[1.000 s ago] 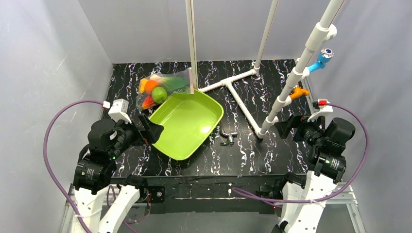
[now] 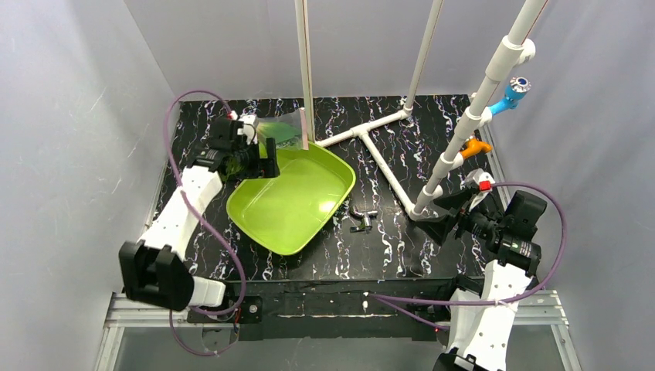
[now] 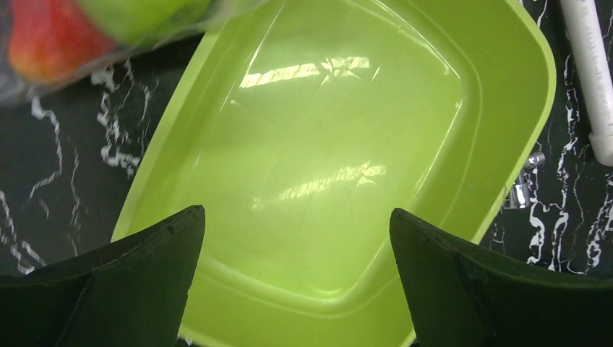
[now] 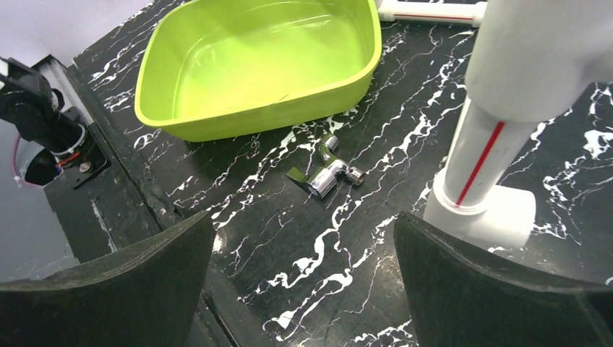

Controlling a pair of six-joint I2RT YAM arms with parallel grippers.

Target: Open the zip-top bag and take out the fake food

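Note:
The clear zip bag (image 2: 284, 127) lies at the back left, against the green tray, largely hidden from above by my left arm. Red and green fake food (image 3: 58, 32) shows through its plastic in the left wrist view's upper left corner. My left gripper is open above the tray (image 2: 293, 201), with nothing between its fingers. My right gripper is open at the right, beside an upright white pipe (image 4: 477, 166), also empty.
A chrome fitting (image 4: 329, 173) lies on the black marble top right of the tray. White pipes run along the back and right, with blue (image 2: 511, 97) and orange (image 2: 475, 148) fittings. The front middle is mostly clear.
My left arm has swung up and rightward over the bag and tray's back left, covering the food in the top view. My right gripper has shifted slightly leftward and toward the front.

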